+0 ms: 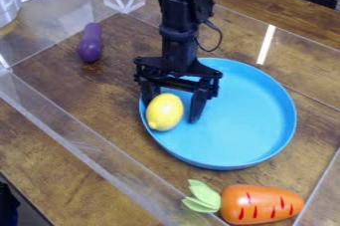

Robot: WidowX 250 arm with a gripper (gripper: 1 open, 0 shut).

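My black gripper is low over the left part of a blue plate, its fingers spread open around the back of a yellow egg-shaped object. The yellow object rests in the plate near its left rim. Whether the fingertips touch it is hard to tell.
A purple eggplant lies at the back left. A toy carrot with a pale green top lies at the front right, below the plate. Clear walls edge the wooden surface at the left and front. The back right is bare.
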